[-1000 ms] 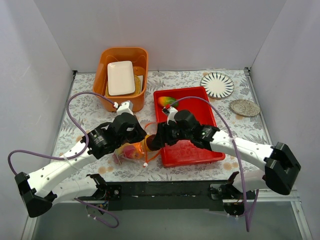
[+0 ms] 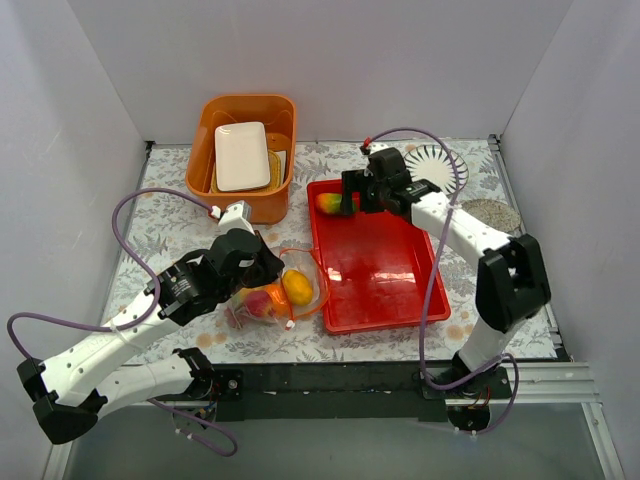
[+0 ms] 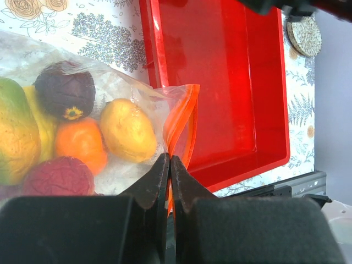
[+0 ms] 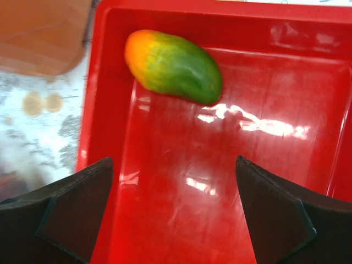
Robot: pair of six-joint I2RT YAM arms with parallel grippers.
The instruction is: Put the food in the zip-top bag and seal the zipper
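The clear zip bag (image 3: 66,66) with orange zipper holds several fruits: a yellow mango (image 3: 127,130), an orange (image 3: 81,144), dark and red fruits. My left gripper is shut at the bag's open edge; whether film is between its fingertips is hard to tell. A green-orange mango (image 4: 173,67) lies in the back-left of the red tray (image 2: 372,290). My right gripper stands open above the tray, just short of that mango, nothing between its fingers.
An orange bin (image 2: 215,200) with a white board stands at back left. A striped plate (image 2: 440,160) and a speckled mat (image 2: 492,212) lie right of the tray.
My right gripper has moved from the bag back and to the right over the tray toward the mango. The left arm has shifted slightly toward the front.
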